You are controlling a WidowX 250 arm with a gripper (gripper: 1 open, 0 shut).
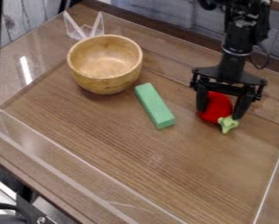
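Note:
My black gripper [228, 80] stands open over a red object [215, 108] on the right side of the wooden table, its fingers down around it. A pale green piece [228, 123] sticks out at the red object's lower right; the red object is partly hidden by the gripper.
A yellow wooden bowl [104, 64] sits at the upper left, with a clear plastic item [83, 26] behind it. A green block [156, 105] lies left of the red object. The front of the table is clear.

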